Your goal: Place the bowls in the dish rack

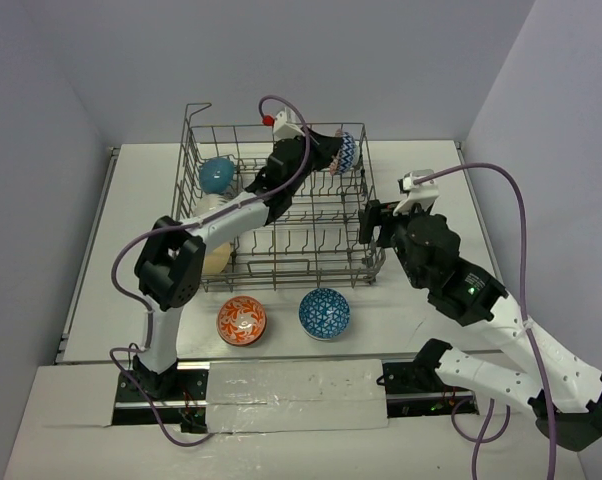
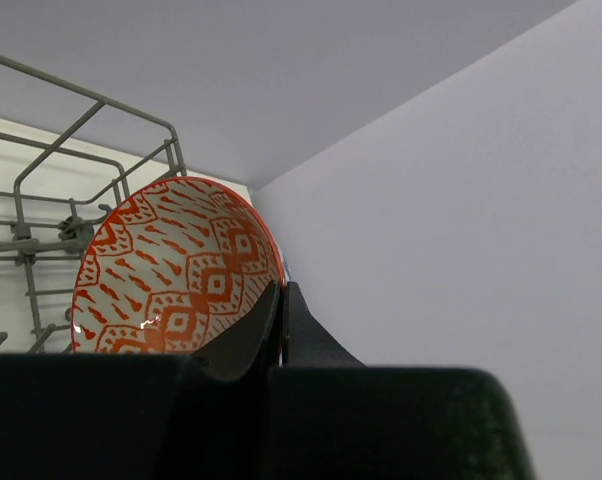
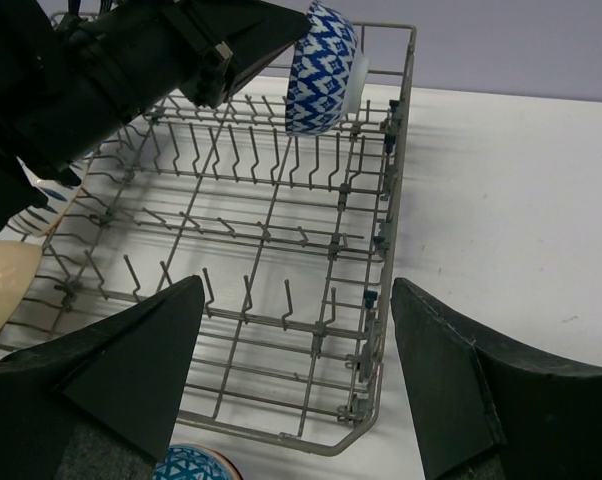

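Note:
My left gripper (image 1: 326,146) is shut on the rim of a bowl (image 1: 345,153), blue-patterned outside and orange inside (image 2: 171,260), held on its side over the rack's back-right corner. The dish rack (image 3: 386,260) holds a blue bowl (image 1: 217,175) and a cream bowl (image 3: 1,275) on the left. An orange bowl (image 1: 241,320) and a blue bowl (image 1: 324,313) lie in front of the rack. My right gripper (image 1: 380,215) stands open beside the rack's right side, its fingers empty.
Free counter (image 3: 501,200) lies right of the rack. Walls bound the back and sides. The middle and front-right rack rows are empty.

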